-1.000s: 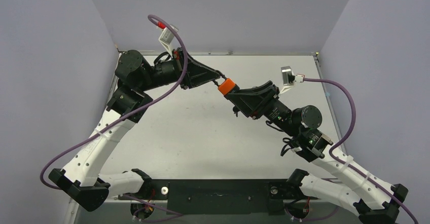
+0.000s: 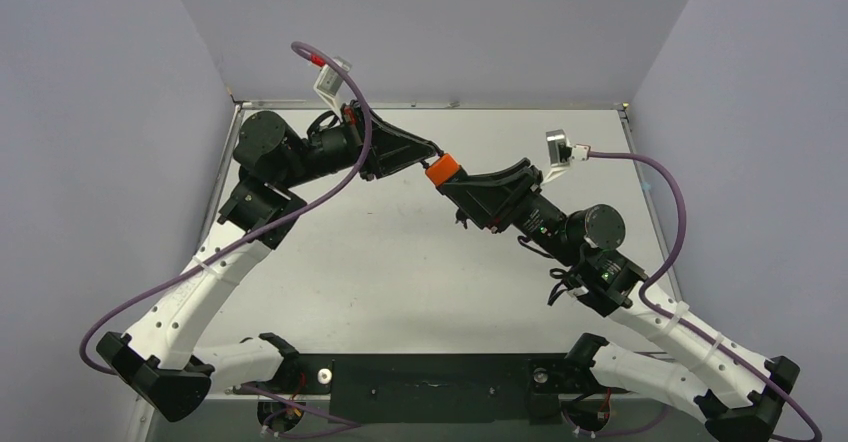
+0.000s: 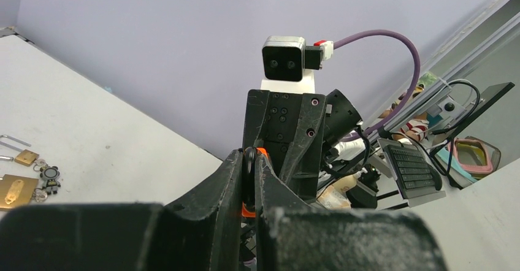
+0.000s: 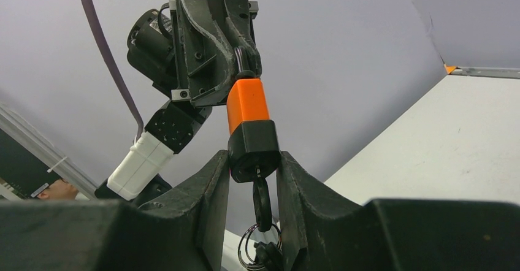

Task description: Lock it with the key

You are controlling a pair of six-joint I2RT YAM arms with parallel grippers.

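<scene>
A padlock with an orange upper body (image 2: 442,169) and a black lower part (image 4: 253,139) is held above the table between my two arms. My left gripper is shut on its shackle (image 4: 245,62). From the other side my right gripper is shut on the black lower part. A key with a dark head (image 4: 262,205) sticks out of the lock's underside, and a wire key ring (image 4: 246,246) hangs from it. How deep the key sits cannot be told. Whether the shackle is fully seated in the body is unclear.
In the left wrist view, brass padlocks (image 3: 17,191) and a small keychain charm (image 3: 49,176) lie on the white table (image 3: 122,160). They do not show in the top view. The middle of the tabletop is clear, with pale walls around it.
Both arms have shifted slightly, the right one a little to the left and the left one slightly down in the view. The padlock stays held between the two grippers.
</scene>
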